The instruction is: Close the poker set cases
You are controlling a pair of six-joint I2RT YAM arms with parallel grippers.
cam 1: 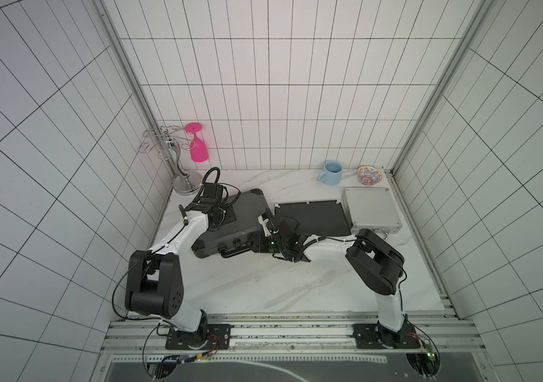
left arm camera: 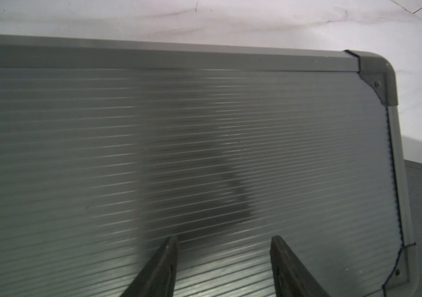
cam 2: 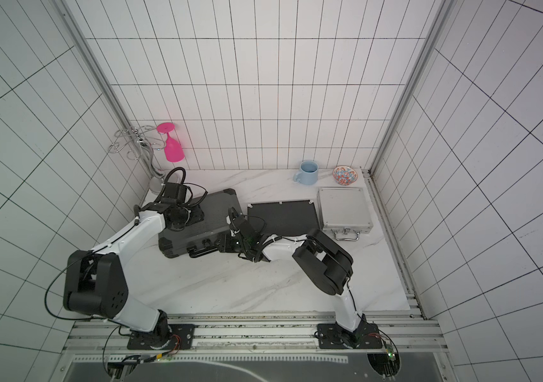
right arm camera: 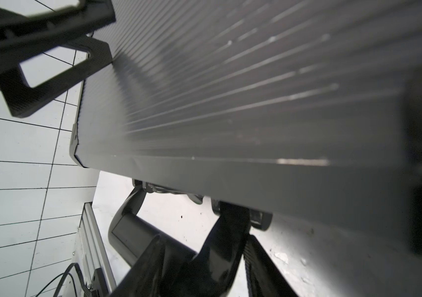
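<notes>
The dark grey ribbed case lies on the left of the table, turned slightly, with its lid down. Whether its latches are fastened, I cannot tell. Over its lid hangs my left gripper, fingers apart and nothing between them. At the right end of its front edge is my right gripper; its fingers are spread, with part of the black handle showing between them. A silver case sits at the right with its lid down and its handle towards the front.
A flat black panel with small clips along its back edge lies between the two cases. Behind stand a blue mug, a patterned bowl and a metal rack holding a pink glass. The front strip of table is mostly clear.
</notes>
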